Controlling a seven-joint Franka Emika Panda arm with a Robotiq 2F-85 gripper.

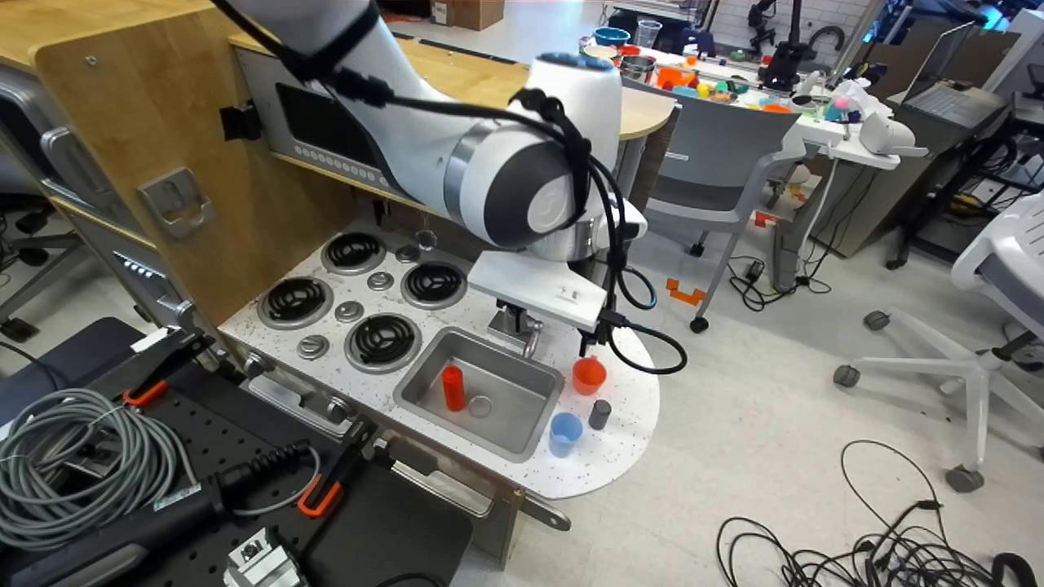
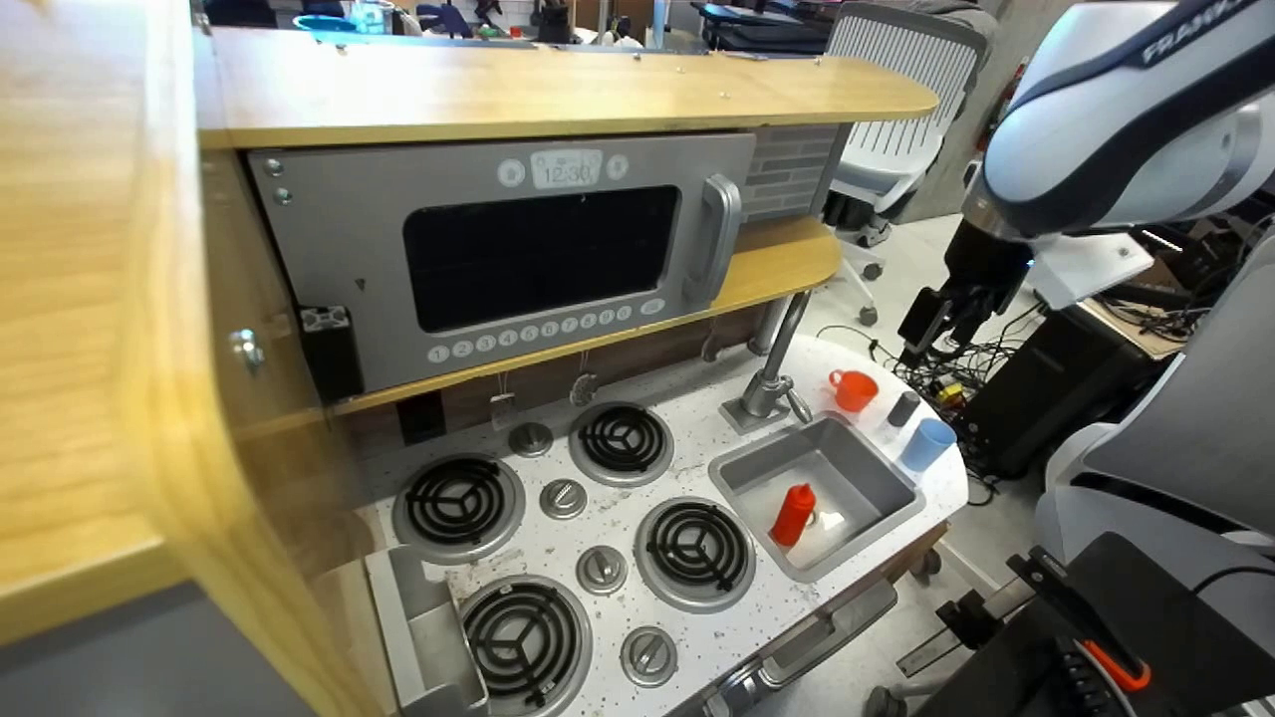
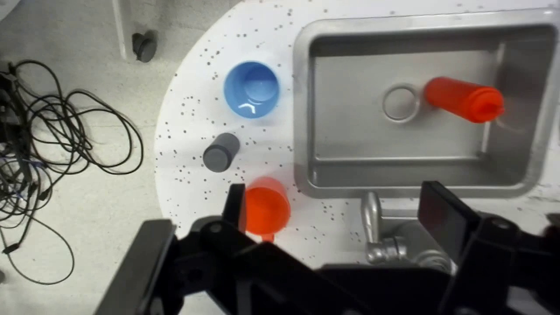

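Observation:
My gripper is open above the back right part of the counter, its fingers wide apart and nothing held between them. Below its left finger in the wrist view is an orange-red cup, upright on the counter and partly covered by that finger. A dark grey cylinder and a translucent blue cup stand near it. In the sink lies or stands a red bottle; exterior view 1 shows the same bottle upright.
The metal sink has a faucet behind it. Stove burners fill the counter's other side. A microwave sits under a wooden shelf at the back. The floor right of the counter is open, with loose cables.

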